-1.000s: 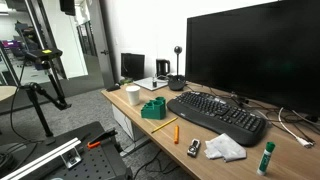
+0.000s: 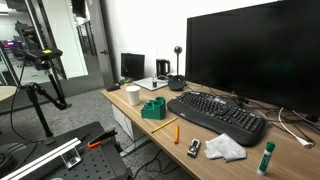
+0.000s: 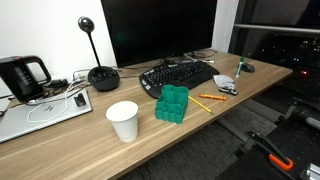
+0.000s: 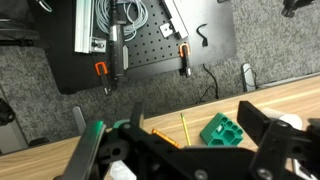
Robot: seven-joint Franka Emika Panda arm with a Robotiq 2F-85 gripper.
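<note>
In the wrist view my gripper stands open, its dark fingers wide apart and nothing between them. It is high above the table's front edge, over the gap beside the desk. Below it show the green compartment box, a yellow pencil and an orange marker. On the desk, the same green box sits beside a white cup; the pencil and marker lie to its right. A small black-and-silver object, a crumpled white cloth and a green-labelled stick are farther along.
A black keyboard lies before the large monitor. A black electric kettle stands at the left end. Much of the desk's front strip is bare. A dark perforated plate with cables and tools lies across the gap.
At the upper left of the first exterior view, the dark arm part has moved a little to the right, partly out of the frame. The objects on the desk look unmoved.
</note>
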